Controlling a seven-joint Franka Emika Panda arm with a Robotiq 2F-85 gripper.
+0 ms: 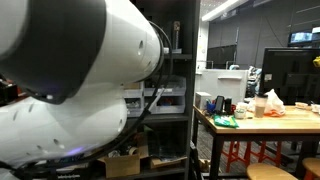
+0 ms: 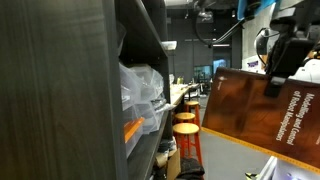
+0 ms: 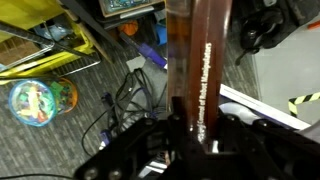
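A brown book [image 2: 238,112] with white lettering about robot manipulators hangs with its cover facing exterior view 2. In the wrist view, the book's spine [image 3: 211,72] runs up and away from the dark gripper, which is shut on it. The gripper's fingers are hard to make out there. The white arm [image 1: 90,75] fills the left of exterior view 1 and hides the gripper and book. In exterior view 2, the book is in the open space to the right of the dark shelf unit [image 2: 75,90], apart from it.
Plastic bins [image 1: 168,104] fill a middle shelf, with a cardboard box [image 1: 123,164] lower down. A wooden table [image 1: 270,122] stands to the right, stools beside it. Below the gripper are cables [image 3: 125,100] and a clear tub [image 3: 42,101] of colourful items.
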